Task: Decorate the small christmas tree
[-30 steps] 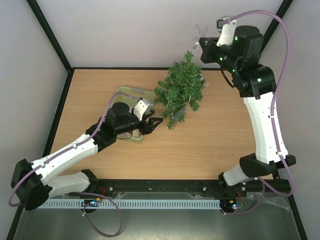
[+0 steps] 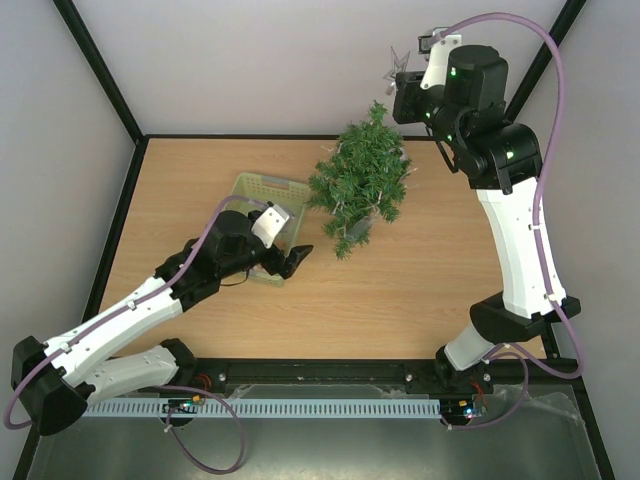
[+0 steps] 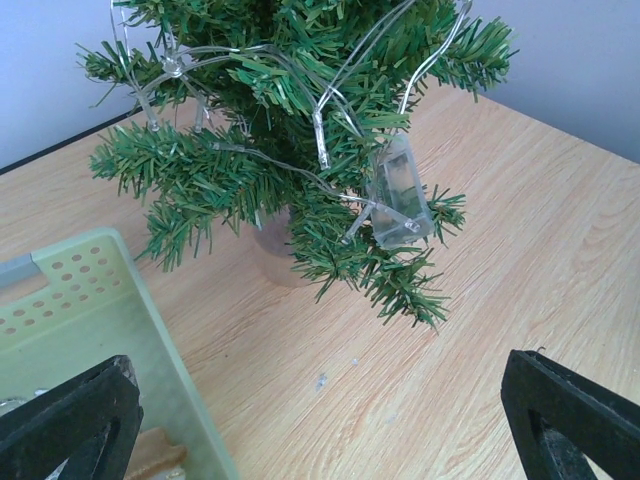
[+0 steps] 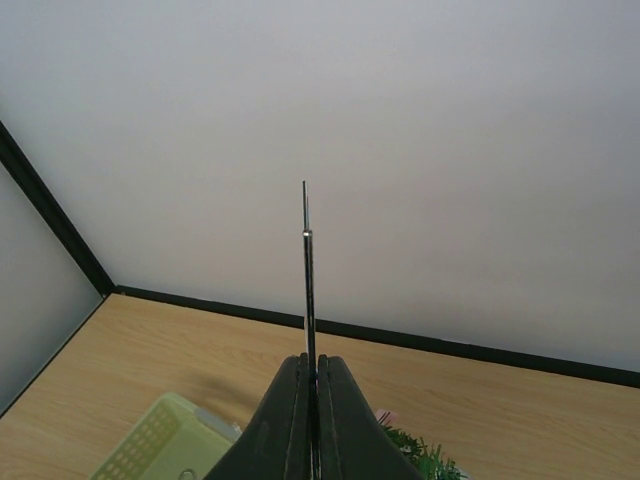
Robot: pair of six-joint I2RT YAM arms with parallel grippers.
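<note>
The small Christmas tree [image 2: 355, 180] stands on the table, wrapped in clear-wired lights with a clear box [image 3: 398, 192] among its lower branches. My right gripper [image 2: 398, 85] is raised at the tree's top end, shut on a thin-edged silver star [image 2: 396, 62], seen edge-on in the right wrist view as a narrow upright strip [image 4: 309, 280]. My left gripper is open beside the tree, over the basket, with nothing between its fingers.
The pale green basket [image 3: 120, 270] holds some items, partly hidden in the top view by my left arm. The table [image 2: 400, 300] is clear in front and to the right of the tree.
Over the last second my right gripper shifted left and slightly up in the top view, the star with it. My left arm drew back slightly to the left.
</note>
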